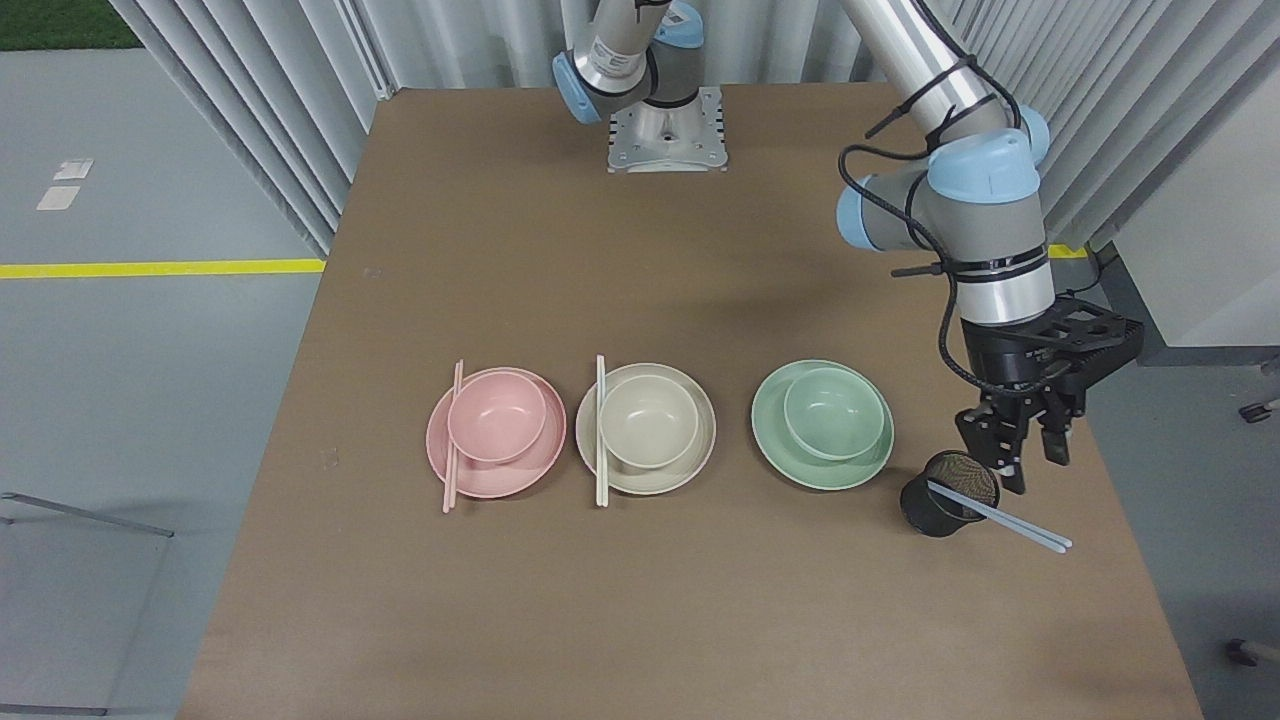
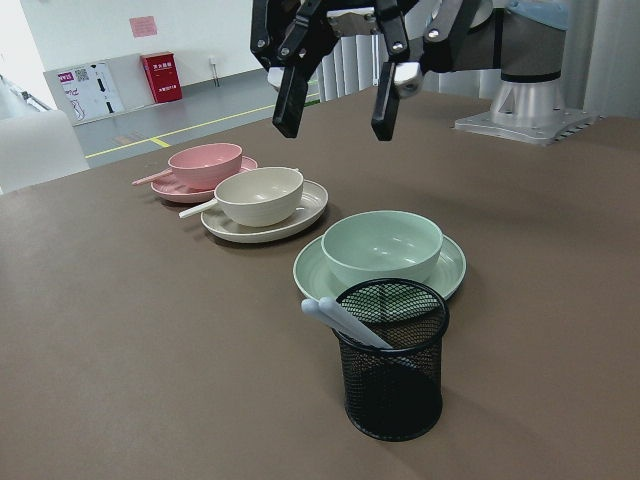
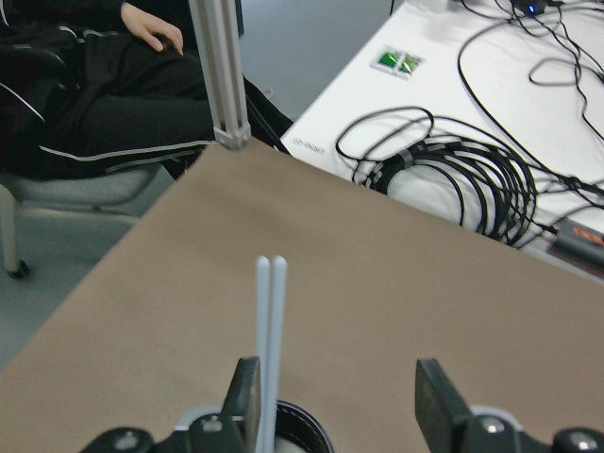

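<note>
A black mesh holder stands at the table's right, holding light blue chopsticks that lean over its rim. My gripper hangs open above it; in the wrist view the chopsticks rise between the apart fingers without being gripped. To the left are a green bowl on its plate, a cream bowl on a plate with cream chopsticks at its left, and a pink bowl on a plate with pink chopsticks.
The brown table is clear in front of and behind the row of dishes. The arm's base is at the back. The wrist view shows a white desk with coiled cables and a seated person beyond the table edge.
</note>
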